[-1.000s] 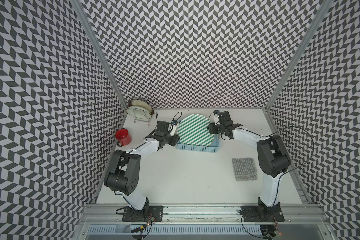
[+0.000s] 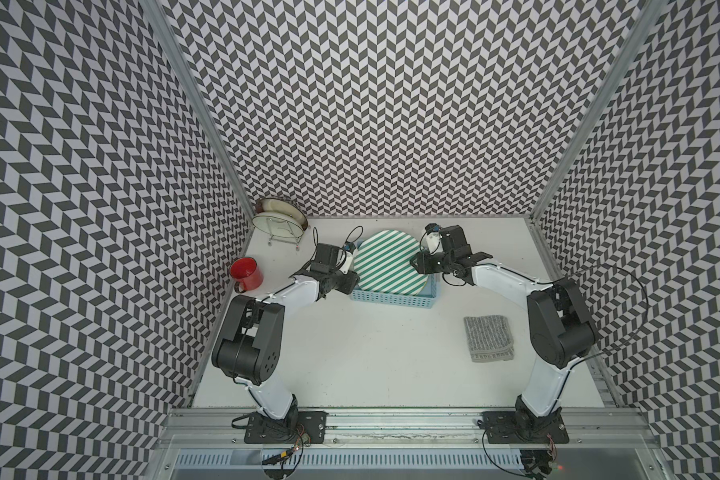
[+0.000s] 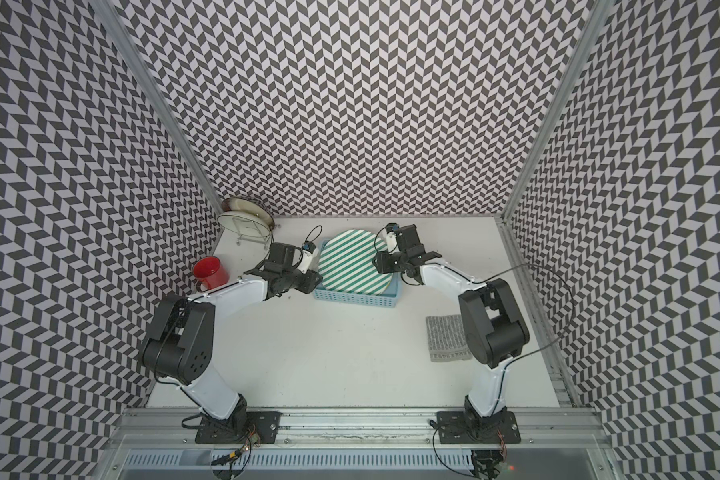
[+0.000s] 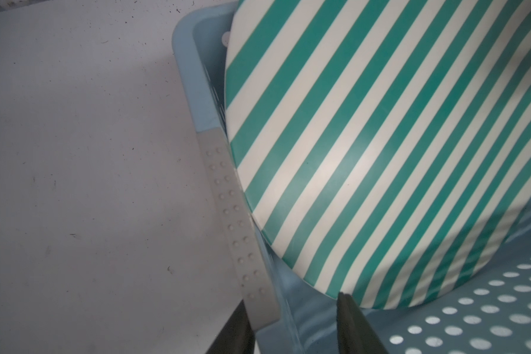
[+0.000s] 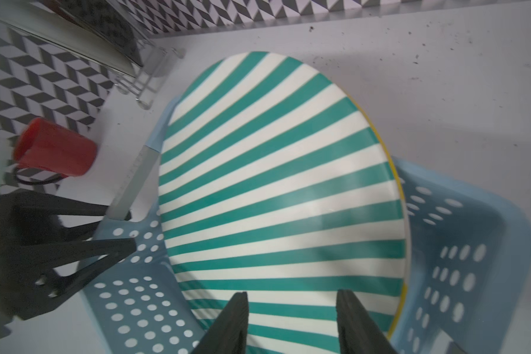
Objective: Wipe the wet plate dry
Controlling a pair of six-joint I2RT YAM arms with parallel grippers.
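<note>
A round plate (image 4: pixel 360 147) with green and white stripes leans tilted inside the light blue basket (image 5: pixel 478 206); its near edge sits down in the basket. My left gripper has its fingers on either side of the basket's left rim, shut on it at the near end of a grey strip. At the plate's right side, my right gripper holds its fingers apart, with the striped face showing between and beyond them. Whether they touch the plate cannot be told. A folded grey cloth (image 2: pixel 489 338) lies flat on the table at front right.
A red mug (image 2: pixel 246 273) stands at the left. Behind it, a wire rack (image 2: pixel 284 238) holds two plates (image 2: pixel 278 221) near the back left corner. Bare white tabletop (image 2: pixel 384 352) stretches in front of the basket.
Over the last second the basket and plate have shifted slightly towards the front. The right arm's elbow has swung outward to the right, while its gripper has risen a little. The left arm has barely moved.
</note>
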